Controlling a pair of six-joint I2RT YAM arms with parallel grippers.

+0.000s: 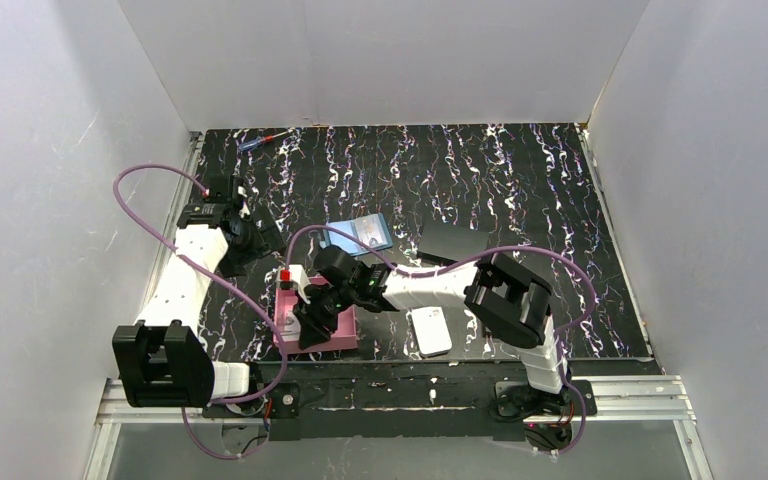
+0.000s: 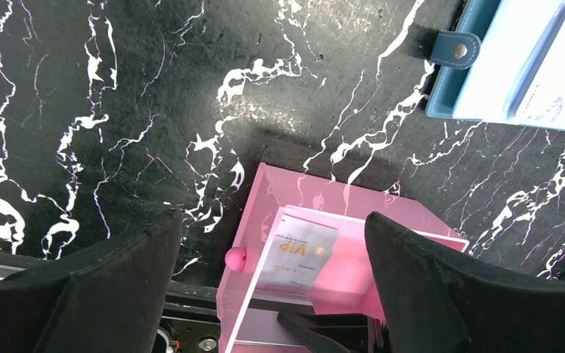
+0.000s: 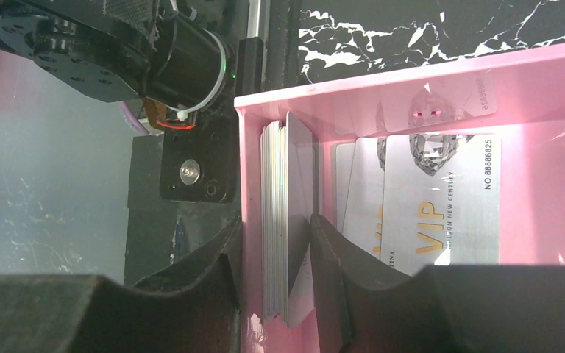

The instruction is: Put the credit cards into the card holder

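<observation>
The blue card holder (image 1: 358, 233) lies open at mid-table, a card in its clear sleeve. A pink box (image 3: 559, 59) near the front edge holds white VIP cards (image 3: 441, 206) lying flat. At its end wall a stack of cards (image 3: 274, 220) stands on edge, with one greyish card (image 3: 299, 191) leaning slightly off it. My right gripper is shut across that stack and the end wall, one finger outside the box and one inside. Over the box's side, my left gripper is open with nothing gripped.
A dark flat slab (image 1: 451, 243) and a small white box (image 1: 431, 331) lie right of the pink box, near the right arm. A blue-handled screwdriver (image 1: 261, 141) is at the back left. The back and right of the table are otherwise clear.
</observation>
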